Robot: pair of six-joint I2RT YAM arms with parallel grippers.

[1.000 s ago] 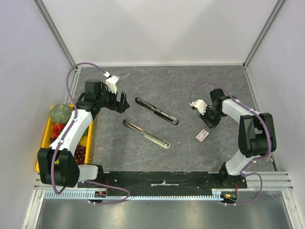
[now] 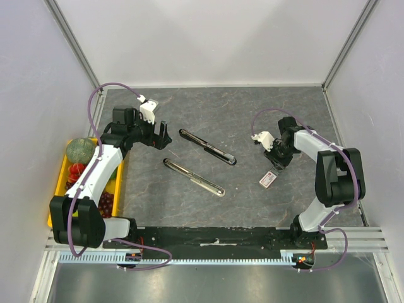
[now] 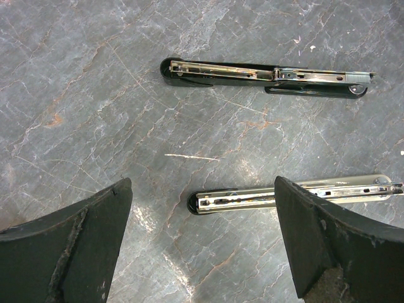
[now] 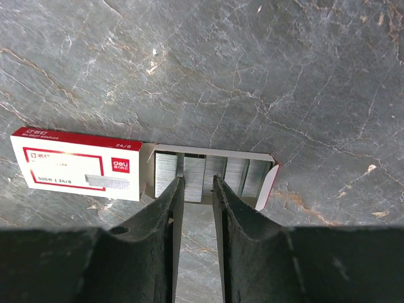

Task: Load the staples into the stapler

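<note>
In the top view, two long staplers lie on the grey table: an upper dark one (image 2: 207,146) and a lower silver one (image 2: 194,177). Both staplers appear in the left wrist view, the dark one (image 3: 265,78) beyond the silver one (image 3: 240,199). My left gripper is open and empty, short of them. Against the table in the right wrist view lies a red-and-white staple box (image 4: 76,164), its inner tray (image 4: 218,151) slid out with several staple strips. Over one bright strip (image 4: 194,170) are the fingertips of my right gripper, a narrow gap between them; contact is unclear.
A yellow basket (image 2: 120,189) with toy fruit and vegetables stands at the far left, beside the left arm. Bare table (image 2: 252,107) stretches along the back and between the staplers and the staple box.
</note>
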